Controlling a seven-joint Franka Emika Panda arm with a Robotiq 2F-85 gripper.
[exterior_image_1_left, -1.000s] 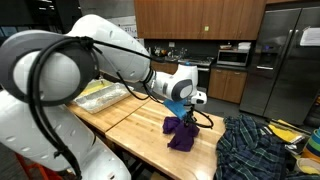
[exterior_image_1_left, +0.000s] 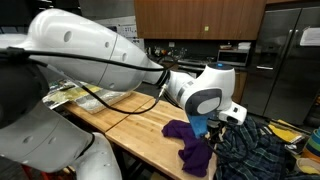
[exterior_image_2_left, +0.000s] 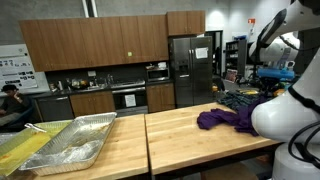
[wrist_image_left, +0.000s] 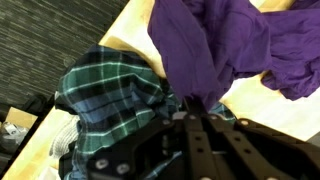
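A purple cloth (exterior_image_1_left: 194, 155) lies crumpled on the wooden table, part of it beneath my gripper (exterior_image_1_left: 213, 136). In the wrist view the purple cloth (wrist_image_left: 188, 50) narrows to a point at the tips of my gripper, which is shut on it. Exterior view 2 shows one heap of purple cloth (exterior_image_2_left: 213, 118) flat on the table and another part rising on the right towards the arm. The exact pinch is partly hidden by the gripper's dark body.
A dark green plaid cloth (wrist_image_left: 115, 100) lies beside and partly under the gripper, heaped at the table's right end. Foil trays (exterior_image_2_left: 75, 145) stand at the far end. Bare table (exterior_image_2_left: 175, 130) lies between. Colourful items (exterior_image_1_left: 290, 133) sit beyond the plaid heap.
My gripper has moved right and nearer to the exterior view 1 camera, towards the plaid cloth. Part of the purple cloth has shifted the same way.
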